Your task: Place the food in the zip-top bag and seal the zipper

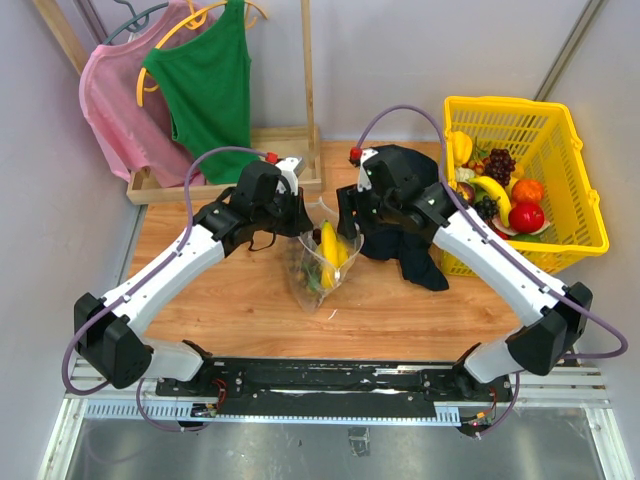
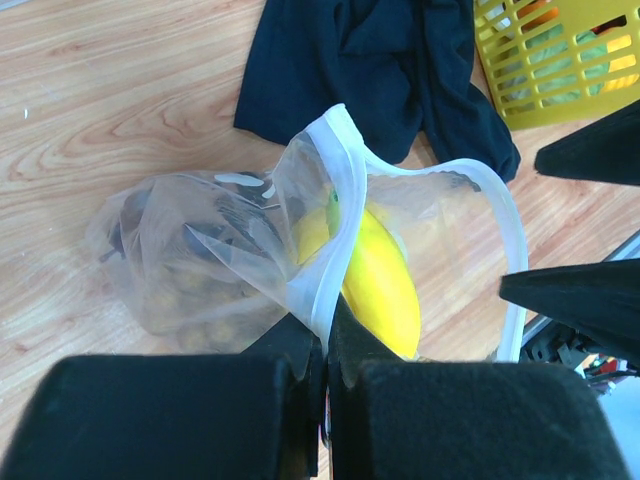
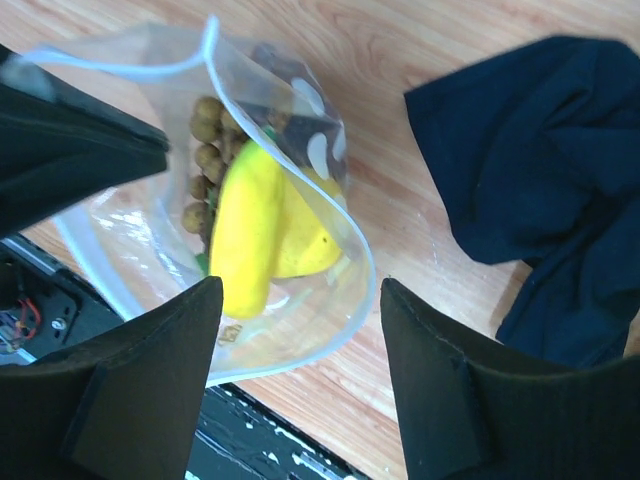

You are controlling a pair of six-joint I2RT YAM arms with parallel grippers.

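In the top view, the clear zip top bag (image 1: 310, 285) stands between my arms with its mouth spread wide. Inside it the right wrist view shows a long yellow food piece (image 3: 245, 225), another yellow piece (image 3: 305, 235) and several small round brown ones (image 3: 205, 158). My left gripper is shut on the bag's rim at one side of the mouth. My right gripper is open at the opposite side, and the rim (image 3: 350, 320) shows between its spread fingers without being pinched.
A dark cloth (image 1: 408, 240) lies behind and right of the bag. The yellow basket (image 1: 575, 225) of fruit stands at the right. Clothes hang on a wooden rack (image 1: 165, 192) at the back left. Bare table shows in front of the bag.
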